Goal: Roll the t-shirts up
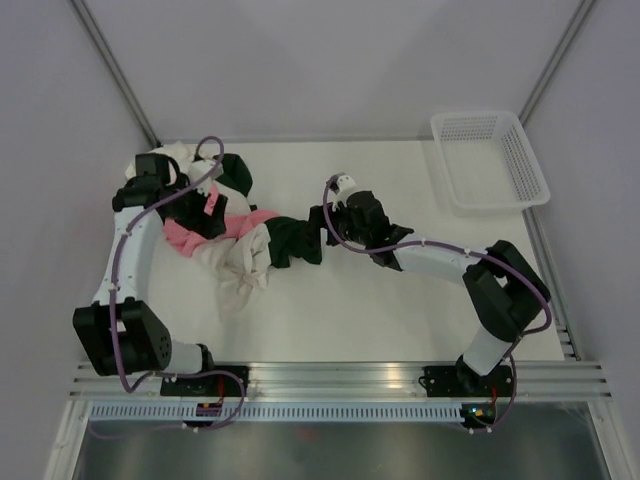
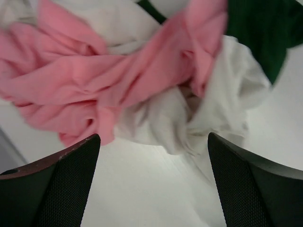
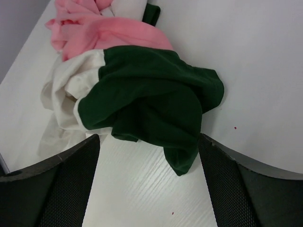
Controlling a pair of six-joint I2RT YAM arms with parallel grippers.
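Observation:
A loose pile of shirts lies on the left half of the white table: pink (image 2: 71,80), cream-white (image 2: 165,118) and dark green (image 3: 147,104) fabric, rumpled and overlapping. My left gripper (image 1: 200,215) hangs over the pink cloth, open, with nothing between its fingers in its wrist view. My right gripper (image 1: 320,225) is open at the right end of the pile, above the green shirt, which lies unheld below its fingers in the right wrist view.
A white perforated basket (image 1: 490,160) sits at the back right of the table. The front right of the table top (image 1: 400,310) is clear apart from my right arm. Metal rails run along the table's edges.

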